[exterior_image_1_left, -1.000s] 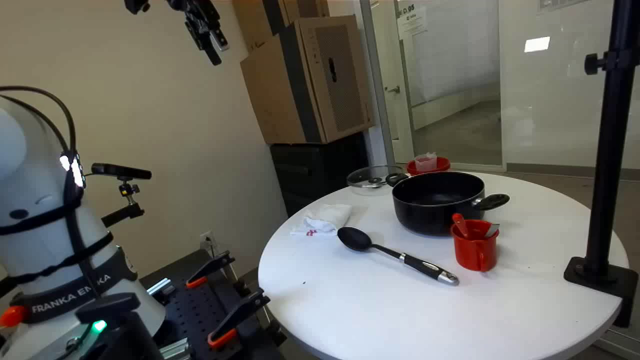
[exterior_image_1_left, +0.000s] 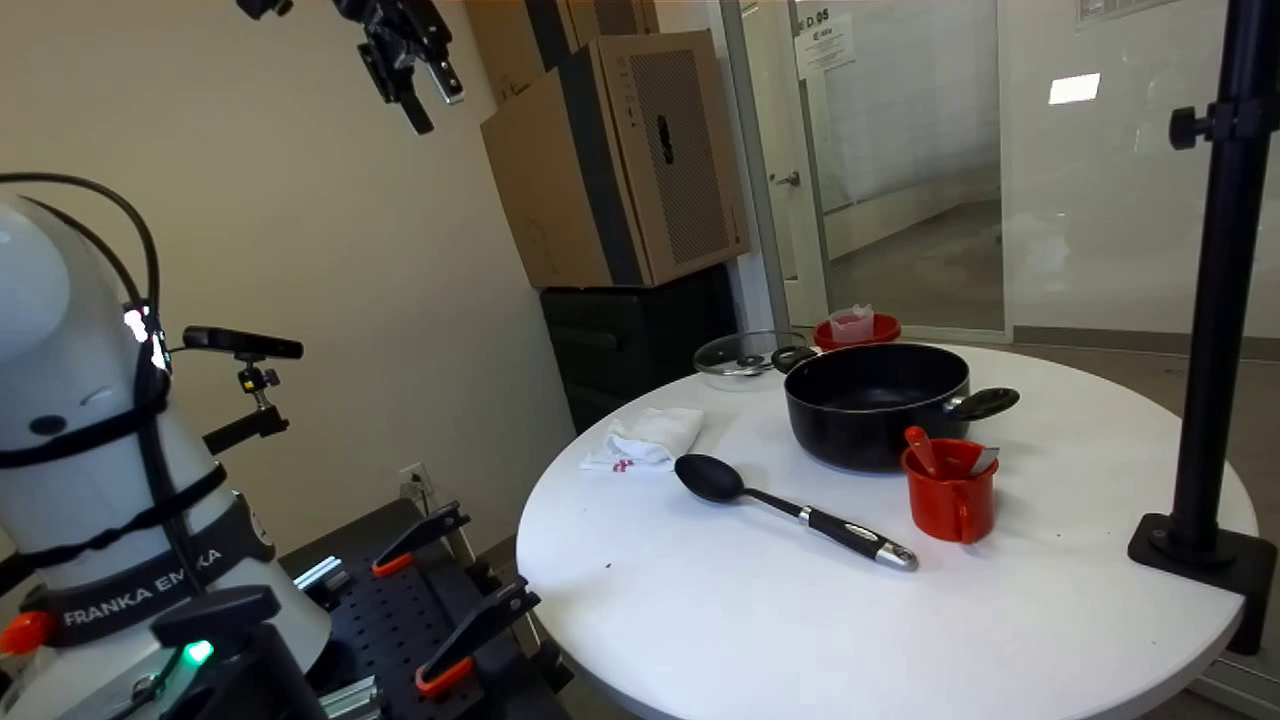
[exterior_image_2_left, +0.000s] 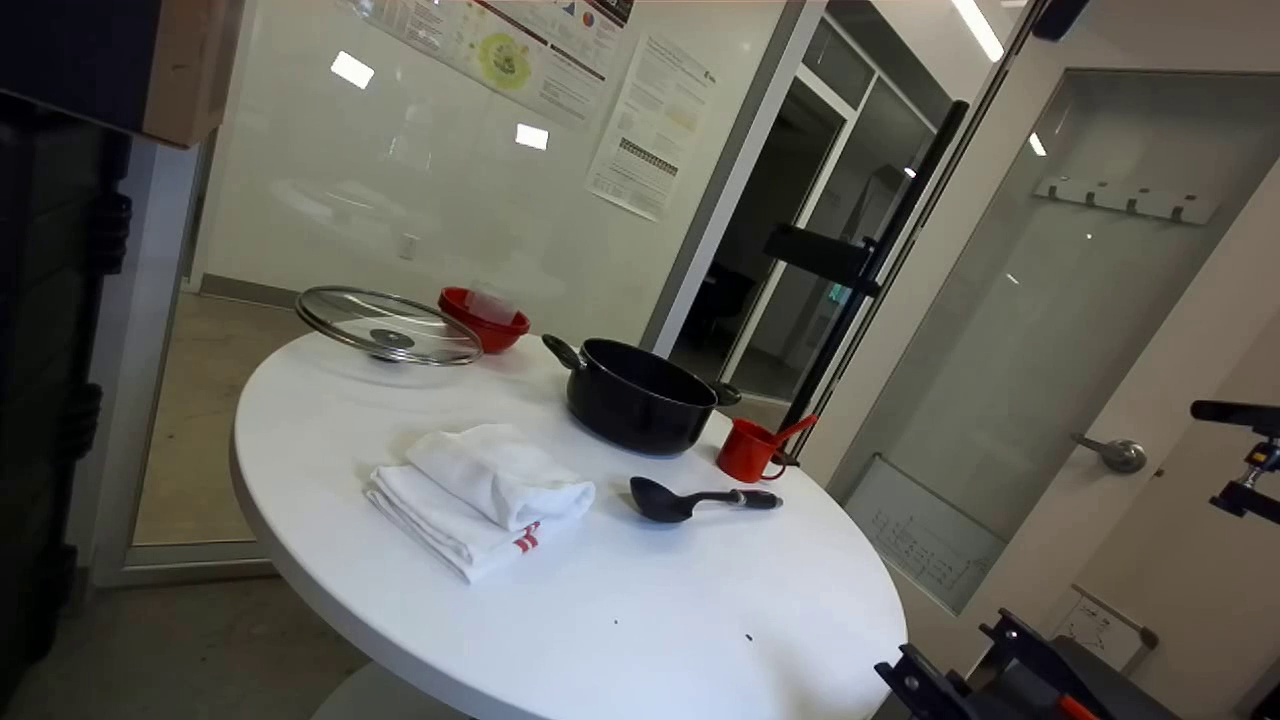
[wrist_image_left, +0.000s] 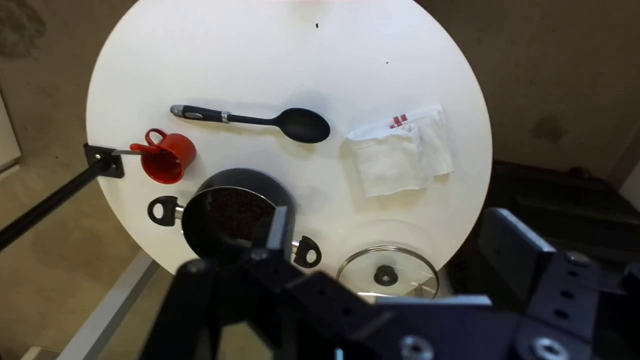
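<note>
High above the table, my gripper (exterior_image_1_left: 432, 110) hangs open, with nothing between its fingers. On the white table (exterior_image_1_left: 720, 600) lies a black spoon (exterior_image_1_left: 710, 478) with a grey-tipped handle. Behind it stands a black two-handled pot (exterior_image_1_left: 858, 414), uncovered; the wrist view shows dark stuff on its bottom (wrist_image_left: 237, 213). A red mug (exterior_image_1_left: 948, 498) beside the pot holds a red-handled utensil and a metal piece. The folded white cloth (exterior_image_2_left: 480, 492) with red marks lies left of the spoon. A glass lid (exterior_image_2_left: 390, 326) rests near the far edge, beside a red bowl (exterior_image_2_left: 462, 306).
A black pole (exterior_image_1_left: 1206, 300) is clamped to the table's right edge. Cardboard boxes (exterior_image_1_left: 624, 156) are stacked on a black cabinet behind the table. The table's front part is clear apart from small dark specks.
My gripper has stayed open, and its fingers are still spread apart. The arm has moved a little. Objects on the table have stayed put.
</note>
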